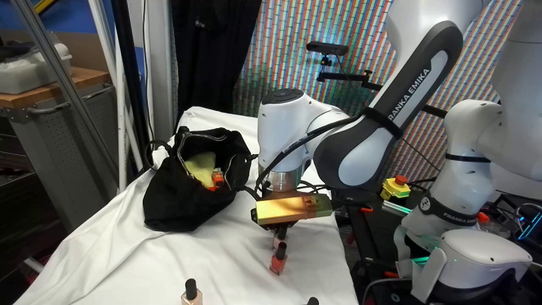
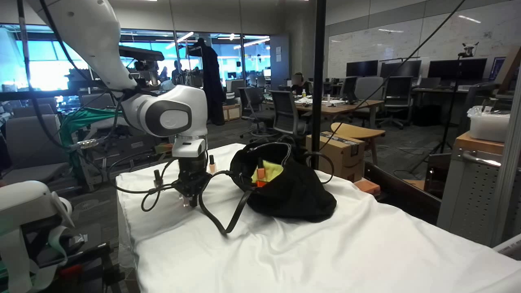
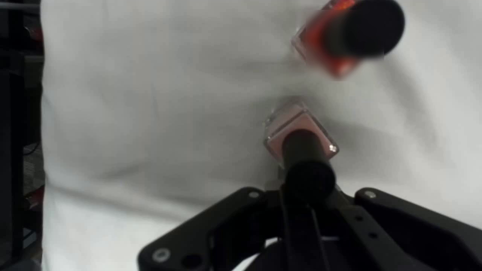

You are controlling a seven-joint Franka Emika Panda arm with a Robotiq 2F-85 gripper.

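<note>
In the wrist view a pink nail polish bottle (image 3: 294, 135) with a black cap (image 3: 307, 158) points up between the fingers. My gripper is shut on that cap from above; the pads are partly hidden by it. Low over the white cloth, the gripper (image 1: 279, 229) has the pink bottle (image 1: 278, 243) beneath it in exterior view 1. Close by, a red nail polish bottle (image 1: 277, 262) stands upright and apart from the fingers. A black bag (image 1: 178, 201) sits open to the left, with a yellow cloth (image 1: 201, 167) and an orange-red bottle (image 1: 217, 177) inside.
A peach bottle (image 1: 191, 295) stands at the near edge of exterior view 1, with another black cap (image 1: 313, 301) at the bottom. The bag's strap (image 2: 227, 227) loops onto the cloth near the gripper. Bare white cloth (image 1: 127, 259) lies in front of the bag.
</note>
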